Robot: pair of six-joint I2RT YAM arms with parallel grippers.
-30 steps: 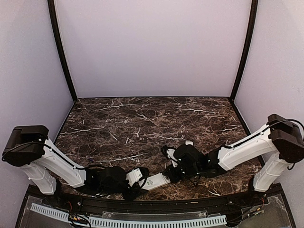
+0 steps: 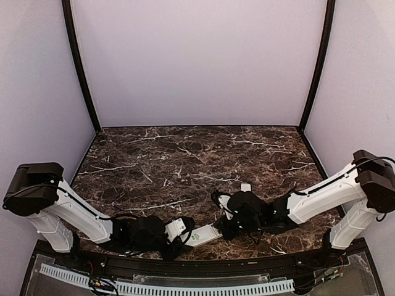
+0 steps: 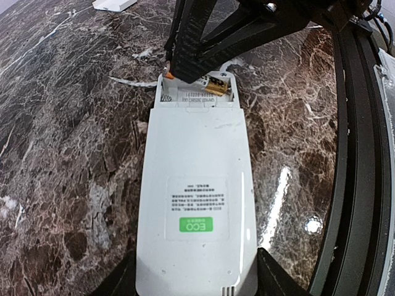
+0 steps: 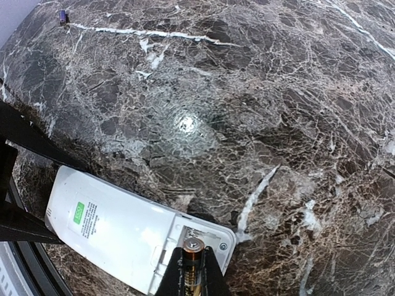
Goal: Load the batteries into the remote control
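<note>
The white remote control (image 3: 196,154) lies label side up, its back-end compartment (image 3: 165,95) uncovered. My left gripper is shut on the opposite end of the remote. An orange-and-black battery (image 4: 193,245) is at the compartment, between the fingers of my right gripper. From the left wrist view, this battery (image 3: 216,85) lies across the compartment, partly covered by the right fingers (image 3: 188,65). Whether those fingers press on it or stand slightly apart is unclear. Its seating is hidden too. A second, purple battery (image 4: 63,17) lies far off on the table.
A small white piece (image 2: 245,187), perhaps the cover, lies on the table behind my right gripper. The dark marbled tabletop (image 2: 185,160) is otherwise clear behind both arms. The black front rail (image 2: 203,266) runs close to the remote.
The right arm has shifted slightly near the remote's open end. My left gripper and the remote have stayed in place.
</note>
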